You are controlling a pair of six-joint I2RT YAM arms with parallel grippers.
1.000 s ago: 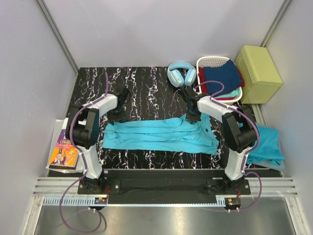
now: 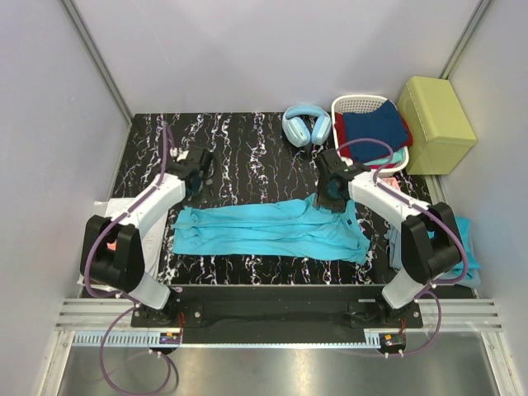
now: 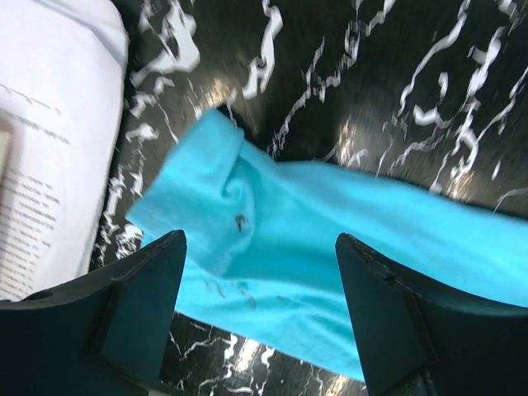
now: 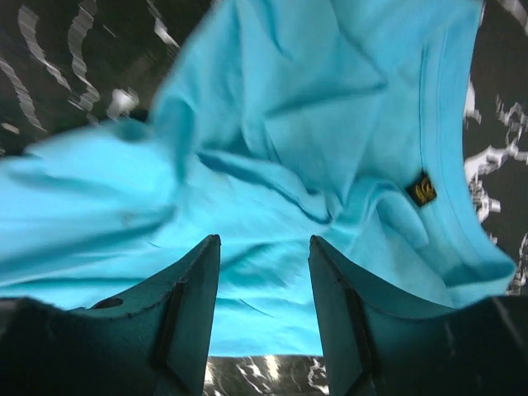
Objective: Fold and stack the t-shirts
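Note:
A cyan t-shirt lies stretched across the dark marbled table, a long strip with a rumpled, wider right end. My left gripper hangs above its left end; in the left wrist view the open fingers frame a small folded corner. My right gripper is over the crumpled right end, open, with mostly fabric visible beneath it.
A white basket of clothes, headphones and a yellow box stand at the back. Cyan cloth lies at the far right, papers at the left.
Both arms have swung slightly outward at their elbows, and the left gripper has shifted a little left. The shirt looks much the same.

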